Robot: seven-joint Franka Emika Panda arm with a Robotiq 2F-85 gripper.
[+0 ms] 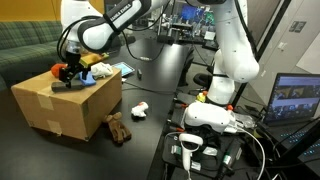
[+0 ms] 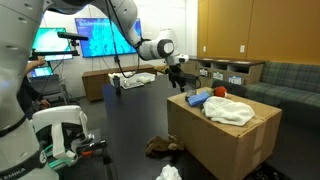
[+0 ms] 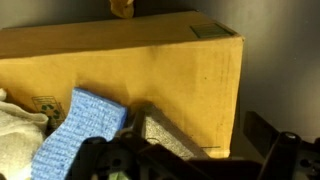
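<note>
My gripper (image 1: 66, 72) is open, low over the near left end of the cardboard box (image 1: 70, 110). Beneath it, on the box top, lies a long dark grey block (image 1: 68, 86). In the wrist view the block's grey textured face (image 3: 168, 132) shows between my spread fingers, nearer the left one, and its lower part is hidden by the gripper. Whether a finger touches it I cannot tell. A blue sponge (image 3: 80, 130) lies just left of the block in that view.
A white cloth (image 2: 230, 110) and an orange-red ball (image 2: 219, 92) share the box top. On the dark table top beside the box rest a brown glove-like object (image 1: 118, 128) and a small white item (image 1: 139, 110). A laptop (image 1: 293, 98) stands far right.
</note>
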